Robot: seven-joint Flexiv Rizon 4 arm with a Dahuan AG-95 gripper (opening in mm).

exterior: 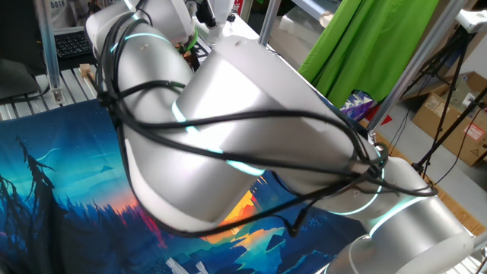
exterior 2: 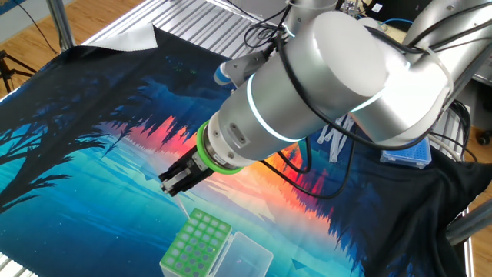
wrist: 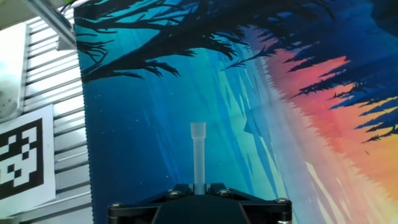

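A slim translucent tube with a wider collar (wrist: 198, 132) points out from between the fingers of my gripper in the wrist view; the gripper is shut on it. In exterior view 2 my gripper (exterior 2: 171, 187) hangs above the printed cloth, tilted down to the left. The thin pale tube (exterior 2: 183, 206) juts from it close to the back edge of a green tube rack (exterior 2: 201, 228). Whether the tube touches the rack cannot be told. The arm blocks the rack in exterior view 1.
Beside the rack stands an open clear lid (exterior 2: 244, 258). A blue box (exterior 2: 407, 154) and several white pieces (exterior 2: 335, 138) lie toward the arm's base. A printed marker (wrist: 25, 160) lies left in the wrist view. The cloth's left half (exterior 2: 84, 185) is free.
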